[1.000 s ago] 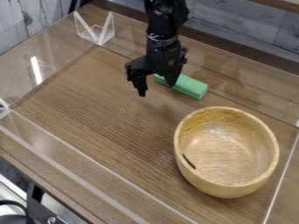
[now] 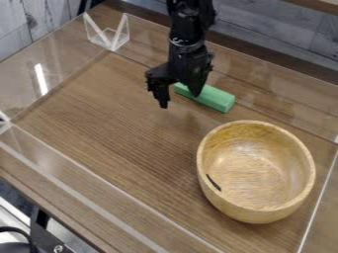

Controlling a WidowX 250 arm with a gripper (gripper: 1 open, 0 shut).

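Note:
My black gripper (image 2: 179, 87) hangs from the top of the camera view, open, over the left part of a green block (image 2: 209, 98) that lies on the wooden table (image 2: 99, 138). One finger is left of the block, and the other is at or over its left end; I cannot tell whether they touch it.
A large tan bowl (image 2: 256, 206) occupies the lower right. A clear plastic piece is at the upper left near the edge. The left and middle of the table are otherwise clear. Walls border the table at the top right and left.
The gripper has shifted slightly to the right over the last second. The green block looks to be in the same place.

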